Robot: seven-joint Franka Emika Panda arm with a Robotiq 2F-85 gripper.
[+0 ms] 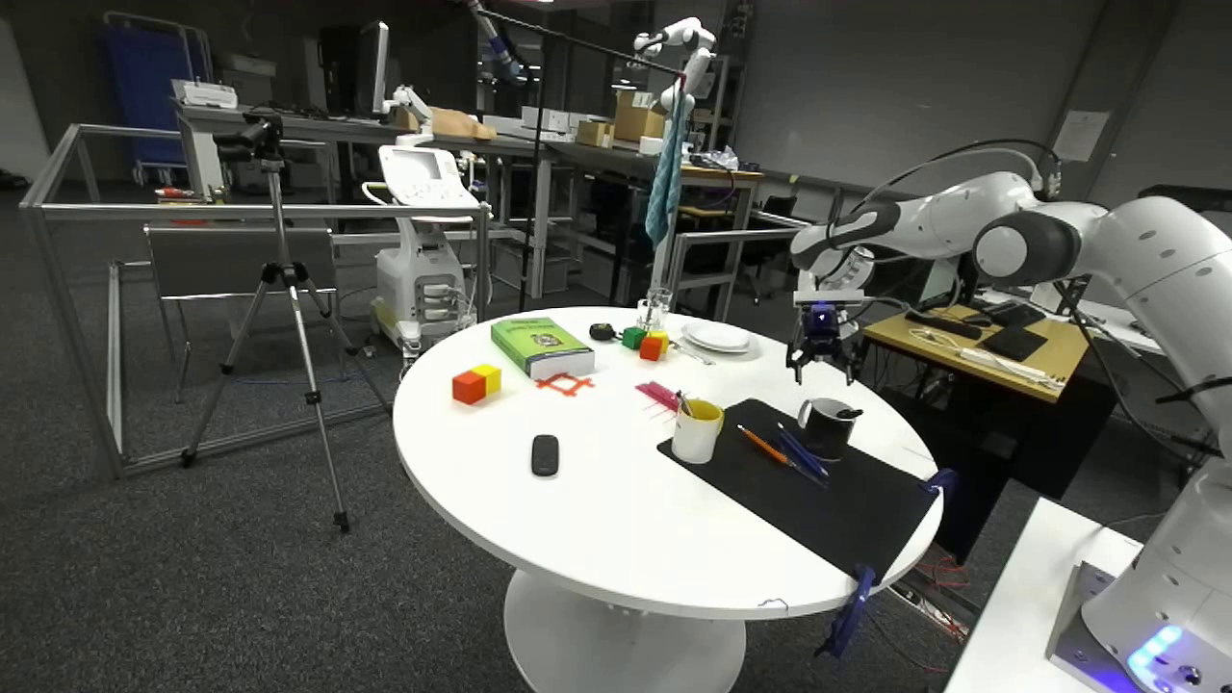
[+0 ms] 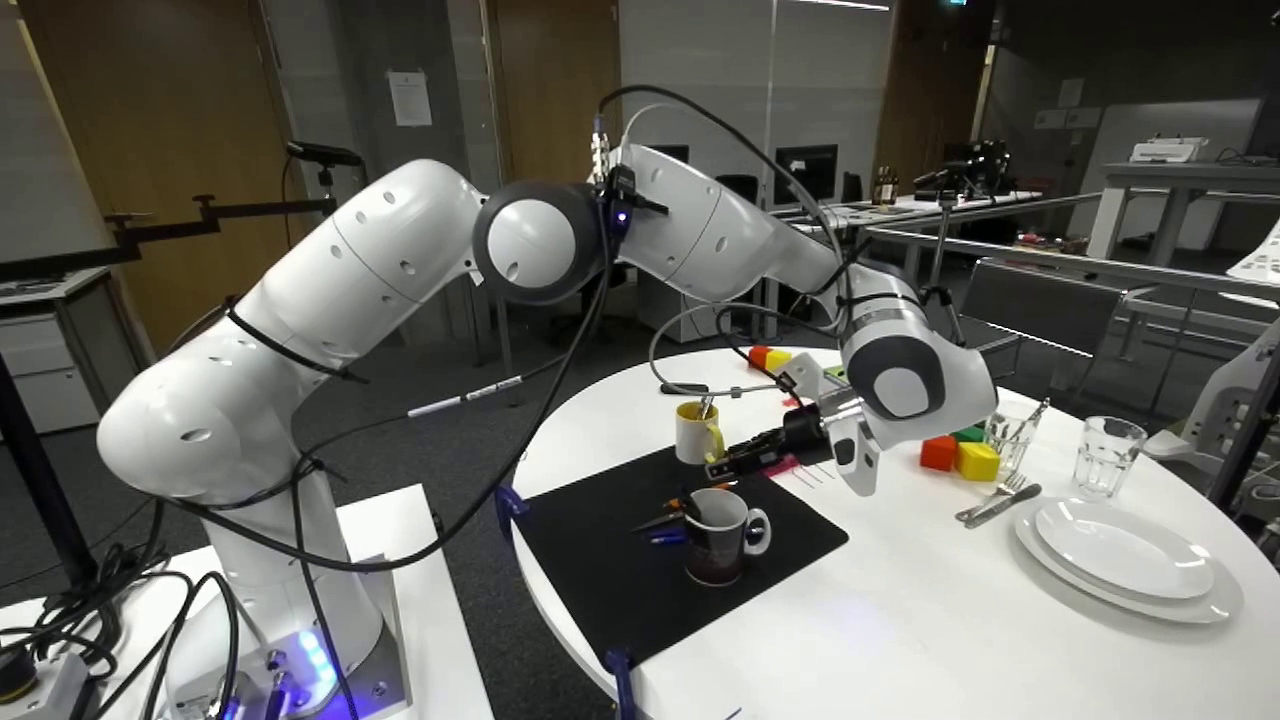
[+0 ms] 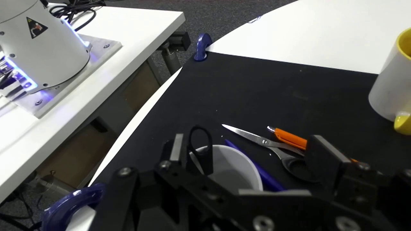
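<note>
My gripper (image 1: 822, 368) hovers open above the dark mug with a white inside (image 1: 829, 429), with nothing held between its fingers. In the wrist view one finger (image 3: 177, 148) stands left and the other (image 3: 327, 154) right, with the mug's rim (image 3: 246, 159) below. A black-handled tool (image 3: 200, 152), its loop showing like a scissors handle, leans inside the mug by the left finger. On the black mat (image 3: 246, 92) lie a pair of scissors (image 3: 266, 142), an orange pen (image 3: 291, 138) and a blue pen (image 3: 269, 179), close to the mug.
A white mug with yellow inside (image 1: 698, 432) holds utensils at the mat's edge. Blue clamps (image 1: 852, 612) grip the table rim. Farther off are a green book (image 1: 543, 346), coloured blocks (image 1: 469, 387), plates (image 1: 716, 336) and a black mouse (image 1: 545, 455). The table's near left is clear.
</note>
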